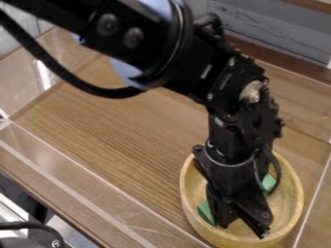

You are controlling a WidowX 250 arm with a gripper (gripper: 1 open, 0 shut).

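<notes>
My black gripper (239, 199) reaches down into a round, pale yellow wooden bowl (289, 209) at the lower right. A green block lies in the bowl, its ends showing on either side of my fingers, partly hidden by them. Whether the fingers hold anything, and how far apart they are, is not clear in this view.
A wooden counter (110, 136) fills the middle and left, largely clear, with a raised back edge at the top right. At the lower left, beyond the counter's edge, dark cables and metal parts (26, 228) show.
</notes>
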